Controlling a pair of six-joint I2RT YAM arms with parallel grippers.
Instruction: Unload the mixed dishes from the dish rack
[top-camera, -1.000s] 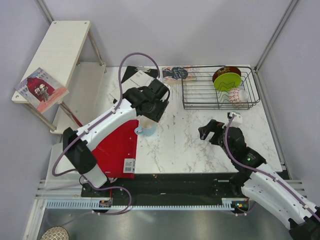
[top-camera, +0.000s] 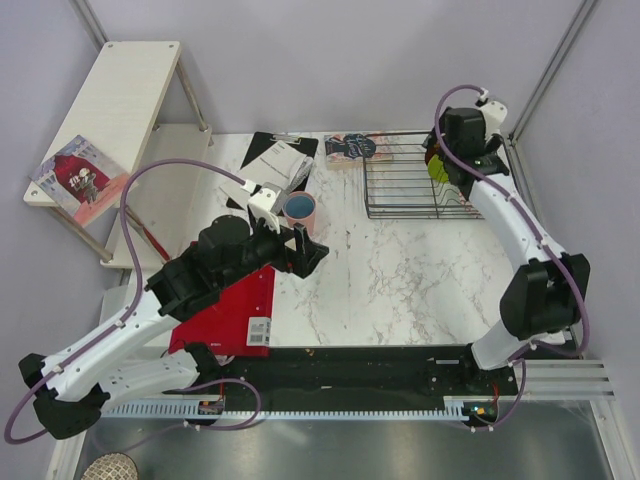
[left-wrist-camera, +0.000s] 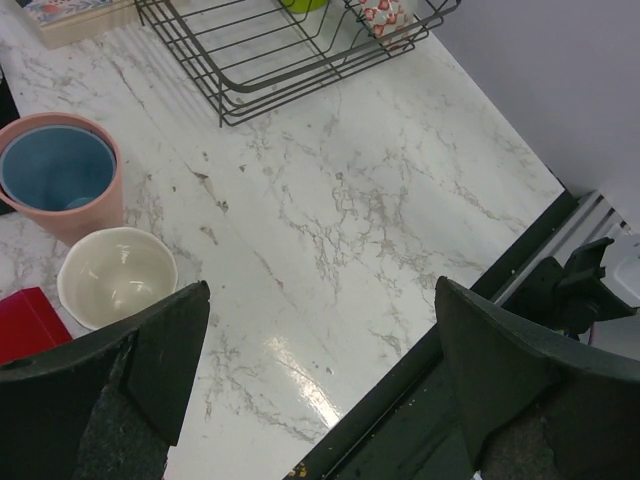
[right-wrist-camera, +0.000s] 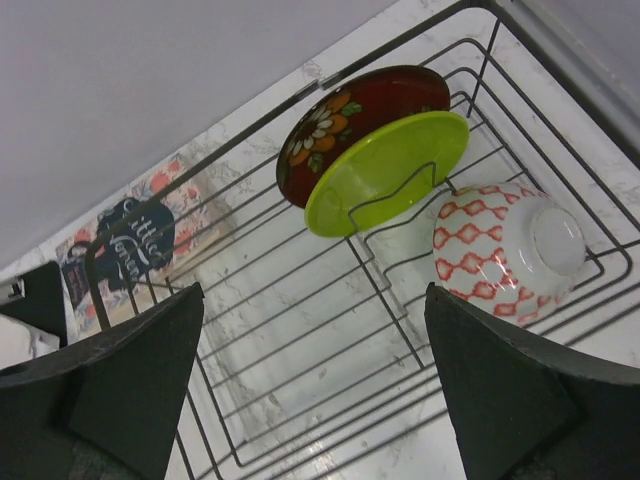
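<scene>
In the right wrist view the wire dish rack (right-wrist-camera: 370, 290) holds a dark red flowered plate (right-wrist-camera: 365, 105) and a lime green plate (right-wrist-camera: 390, 172), both on edge. A red-and-white patterned bowl (right-wrist-camera: 490, 250) lies tilted on its side beside them. My right gripper is open above the rack, nothing between its fingers. On the counter, a pink cup (left-wrist-camera: 95, 212) with a blue inside stands by a cup with a white inside (left-wrist-camera: 118, 278). My left gripper hangs open and empty to the right of these cups; the top view mostly hides the white one.
A red folder (top-camera: 235, 310) lies left of the cups, with books (top-camera: 275, 165) behind it. Another book (top-camera: 345, 148) sits left of the rack. A white shelf (top-camera: 115, 90) stands at the far left. The counter's middle is bare.
My right arm has swung forward from the counter's front to over the rack, now covering part of the dishes. The left gripper has moved back toward me and left, off the pink cup.
</scene>
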